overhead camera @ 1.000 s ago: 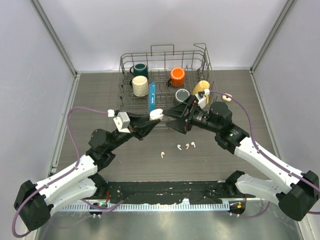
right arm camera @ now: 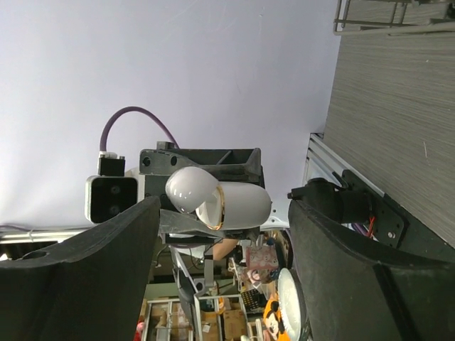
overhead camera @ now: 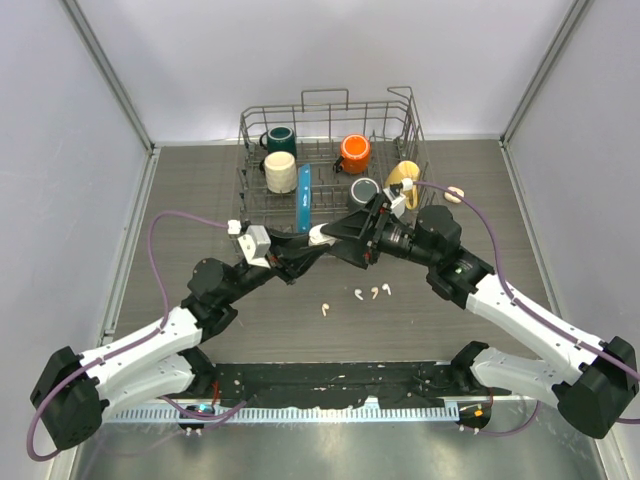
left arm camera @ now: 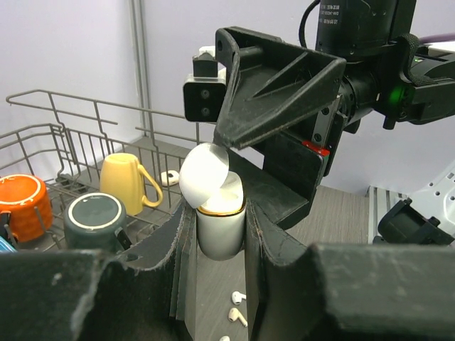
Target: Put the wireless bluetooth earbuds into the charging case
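The white charging case (left arm camera: pixel 220 231), lid flipped open, is held upright between the tips of my left gripper, which is shut on it, above the table. My right gripper stands part open around the case's height, its fingers near the raised lid (left arm camera: pixel 204 172); whether they touch cannot be told. White earbuds (overhead camera: pixel 358 294) lie on the table below, several in all.
A wire rack (overhead camera: pixel 250 112) at the back holds mugs, an orange one (overhead camera: pixel 355 148), and a blue item (overhead camera: pixel 304 195). The front of the table (overhead camera: pixel 280 340) is clear.
My left gripper has moved right with the case, closing on my right gripper. The right gripper has shifted slightly.
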